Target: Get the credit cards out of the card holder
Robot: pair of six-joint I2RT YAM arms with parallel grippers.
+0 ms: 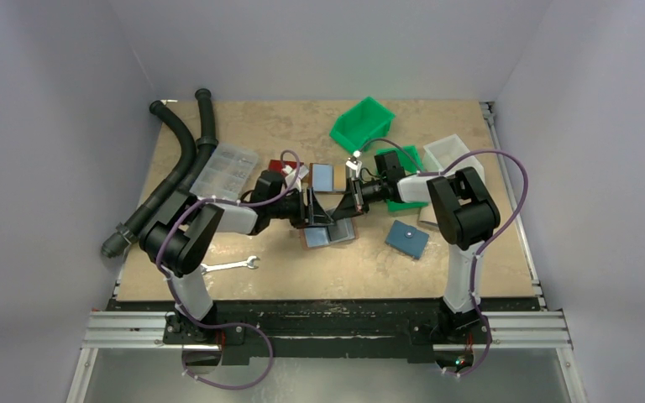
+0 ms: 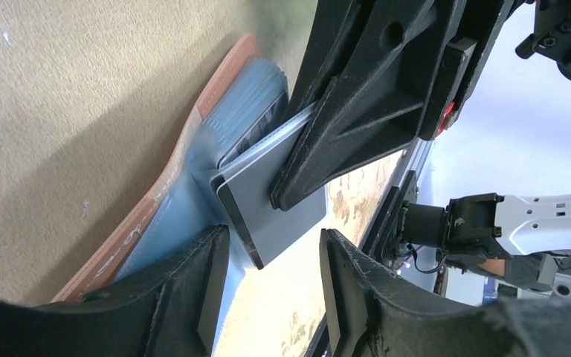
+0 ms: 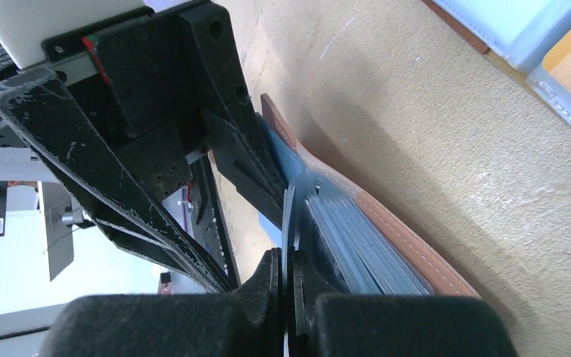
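The card holder (image 1: 317, 238), brown-edged with clear blue sleeves (image 3: 364, 245), lies open at the table's middle. My right gripper is shut on a thin grey card (image 2: 268, 216), raised at the sleeves' edge; in the left wrist view its fingers pinch the card from above. My left gripper stands open beside that card, its two fingertips low over the holder with a gap between them. More sleeves stand stacked behind the held card in the right wrist view.
A second holder (image 1: 322, 176) lies behind, green bins (image 1: 361, 124) at the back and right, a blue case (image 1: 406, 238) right, a wrench (image 1: 228, 265) front left, black pipes (image 1: 168, 176) and a clear organiser (image 1: 225, 170) left. The front middle is clear.
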